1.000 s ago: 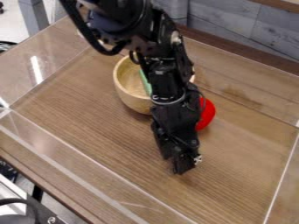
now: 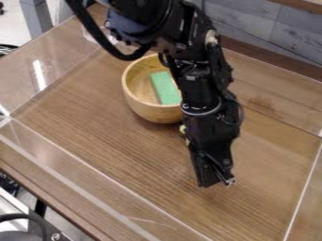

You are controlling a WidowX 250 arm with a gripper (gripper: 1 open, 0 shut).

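The black arm reaches down over the wooden table, its gripper point(image 2: 212, 175) low near the tabletop at centre right; whether it is open or shut, and whether anything is between its fingers, is hard to tell. Behind the arm at the upper middle is a tan bowl point(image 2: 136, 93) with a green block point(image 2: 165, 87) in it. A small pale green object point(image 2: 184, 130), mostly hidden by the arm, lies just in front of the bowl.
The table point(image 2: 88, 141) is clear on the left, in front and on the right. A wooden ledge and grey back wall edge the table at the upper right. The table's left edge shows at lower left.
A red object seen right of the arm a second ago is out of sight now. The arm has shifted slightly, and a small pale green object now shows beside it.
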